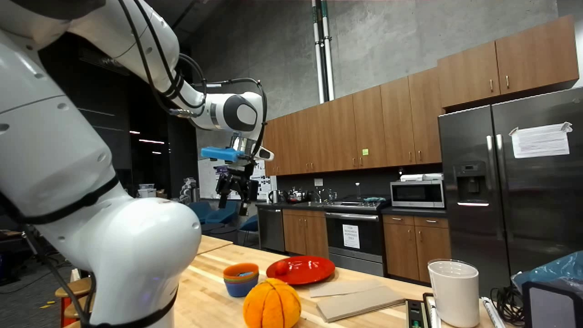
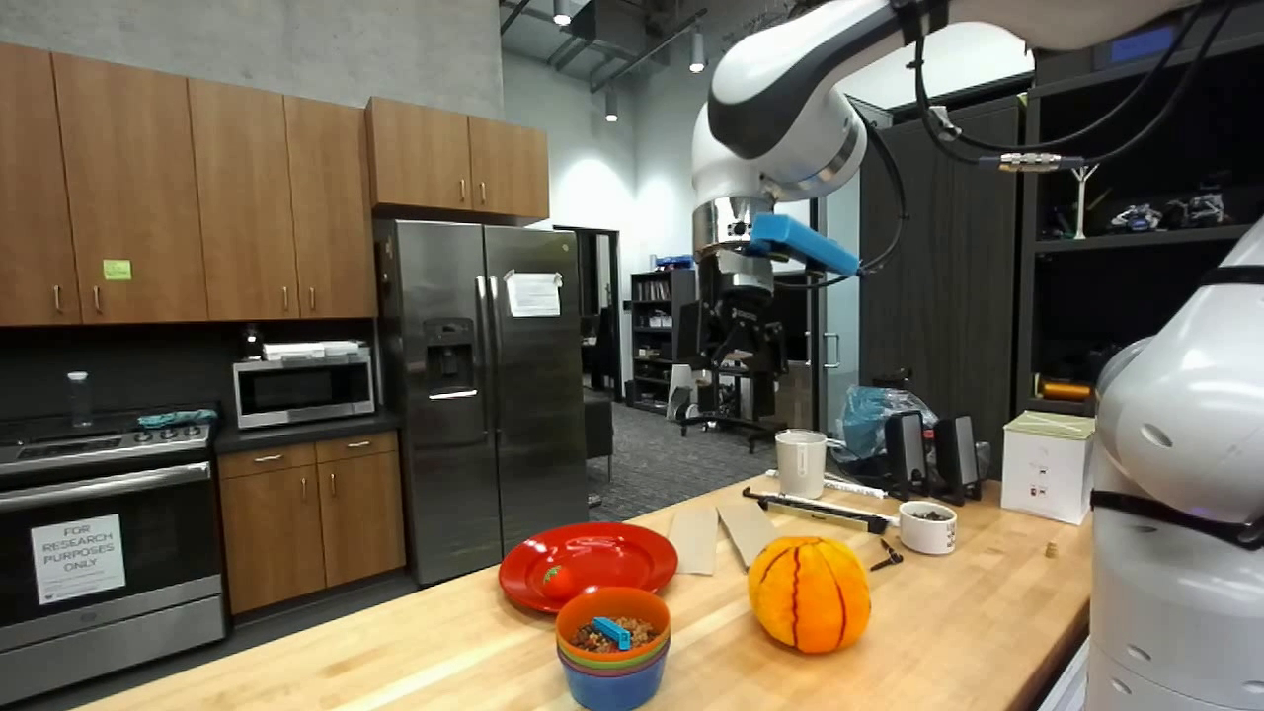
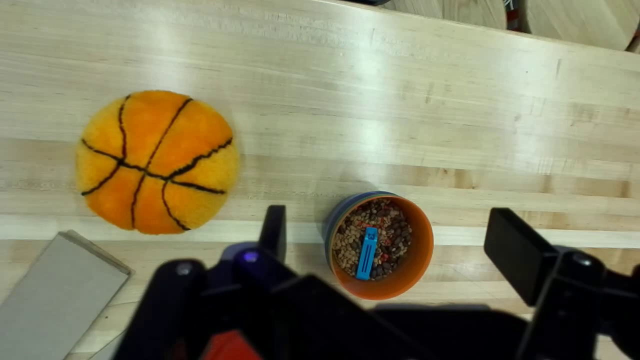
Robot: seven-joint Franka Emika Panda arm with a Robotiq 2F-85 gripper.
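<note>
My gripper is open, high above the wooden table, with its two fingers wide apart and nothing held between them. Below it in the wrist view stands a stack of nested bowls, the top one an orange bowl point(image 3: 423, 243). Grainy bits fill its bottom, and a blue clip-like piece point(image 3: 367, 253) lies on them. Beside the bowls rests a plush basketball point(image 3: 157, 162). A red plate point(image 2: 634, 557) lies behind the bowls in exterior view 2, with a small red round object point(image 2: 558, 581) on it.
Flat grey-brown boards point(image 1: 360, 303) lie beyond the ball. Past them are a white pitcher point(image 2: 801, 464), a small white cup point(image 2: 927, 529) and dark speakers point(image 2: 954, 456). In the wrist view, the table right of the bowls is bare.
</note>
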